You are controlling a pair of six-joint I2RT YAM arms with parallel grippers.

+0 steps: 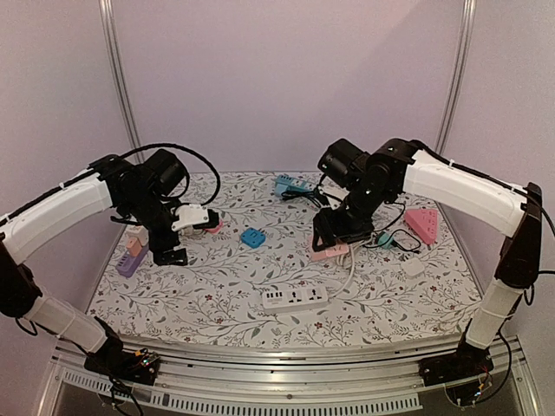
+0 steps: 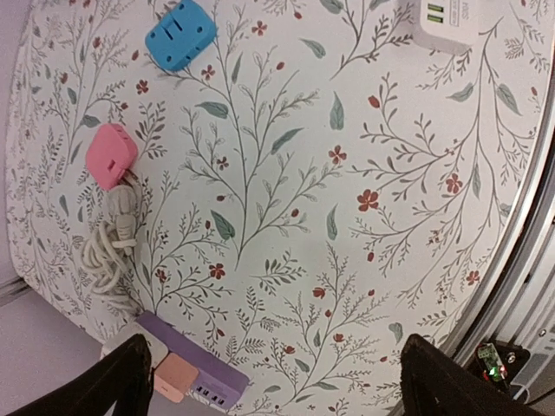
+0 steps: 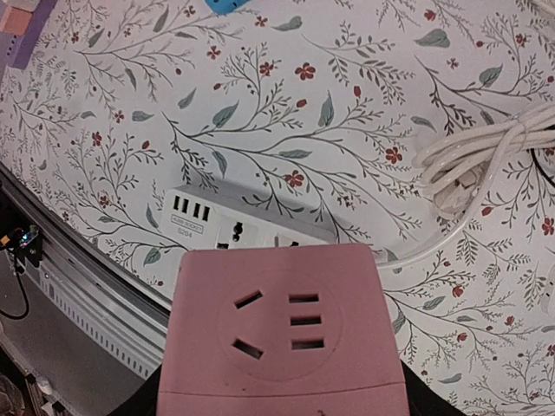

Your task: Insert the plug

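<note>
My right gripper (image 1: 329,232) is shut on a pink socket block (image 3: 282,364), whose socket face fills the lower middle of the right wrist view; in the top view it hangs above the table right of centre, behind the white power strip (image 1: 277,302). That strip also shows behind the block in the right wrist view (image 3: 195,221). My left gripper (image 1: 169,251) is open and empty over the left part of the table, pointing down, its fingers at the bottom corners of the left wrist view. I cannot make out a separate plug in either gripper.
A purple strip (image 2: 212,381) with small blocks lies at the left edge, near a pink square (image 2: 108,156) with a white cable. A blue block (image 1: 252,237) sits mid-table. Coiled cables, a pink triangular strip (image 1: 421,224) and other sockets lie at the back and right. The front middle-left is clear.
</note>
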